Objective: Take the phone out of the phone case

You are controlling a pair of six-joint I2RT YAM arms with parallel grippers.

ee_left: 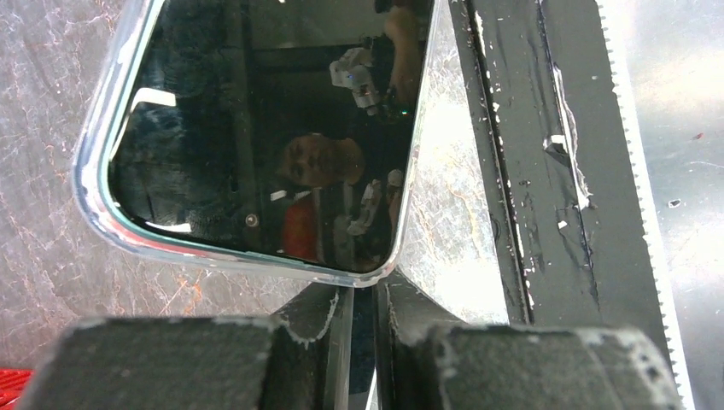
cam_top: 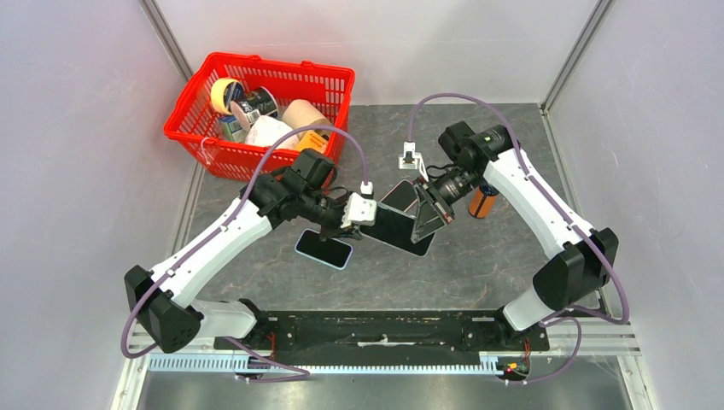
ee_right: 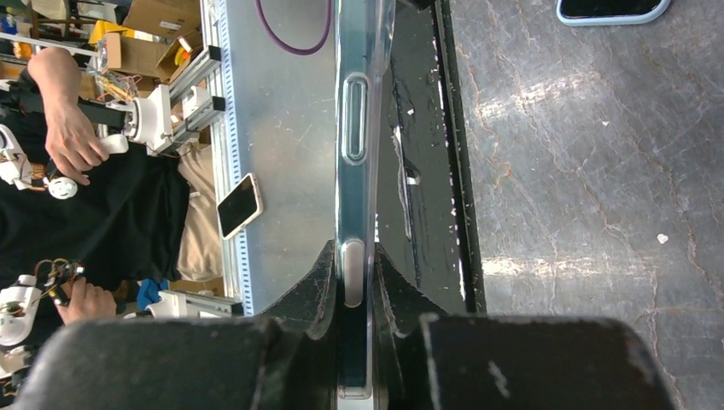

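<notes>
A black-screened phone in a clear case (cam_top: 394, 229) is held up between my two grippers in the top view. My left gripper is shut at one corner of the cased phone (ee_left: 256, 128); how deep its fingertips sit on that corner is hidden under the case. In the right wrist view, my right gripper is shut on the cased phone, whose clear side edge (ee_right: 354, 205) with its button stands upright between the fingers.
A phone in a light blue case (cam_top: 323, 248) lies on the grey table; another phone (cam_top: 399, 193) lies behind. An orange can (cam_top: 482, 203) stands right, a red basket (cam_top: 195, 128) back left. The front table area is clear.
</notes>
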